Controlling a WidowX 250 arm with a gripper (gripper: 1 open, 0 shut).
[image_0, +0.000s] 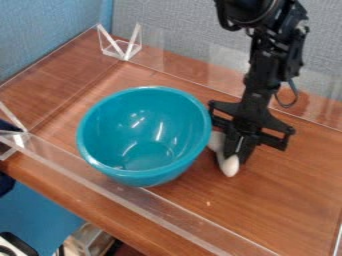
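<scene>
My black gripper (243, 135) is low over the wooden table, right beside a teal bowl (144, 135). A white elongated object (227, 163) sits at its fingertips, touching or very near the bowl's right side. The fingers partly hide this object, and I cannot tell whether they are closed on it.
The wooden table (267, 210) is clear to the right and at the back left. Clear plastic walls run along its edges, with white brackets (118, 42) at the back left. A blue floor and some clutter show at the lower left.
</scene>
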